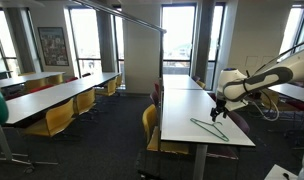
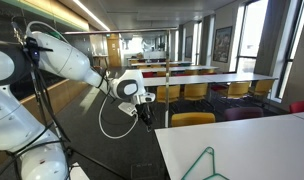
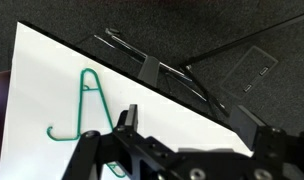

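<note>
A green clothes hanger [image 1: 209,130] lies flat near the close end of the white table [image 1: 179,128]. In the wrist view, the hanger [image 3: 103,98] shows on the left, its hook pointing left and its lower part cut off behind the gripper's body. My gripper is open, fingers wide apart, nothing between them. It hovers above the table's edge, to one side of the hanger and apart from it. Exterior view 2 shows the gripper [image 2: 144,122] beside the table and the hanger [image 2: 211,162] at the bottom, partly out of frame.
Yellow chairs [image 1: 150,120] stand along the table's side. Dark carpet [image 3: 257,35] lies past the edge, with a thin metal stand [image 3: 152,68] on it. Apart from the hanger, the tabletop [image 2: 262,140] is clear in exterior view 2.
</note>
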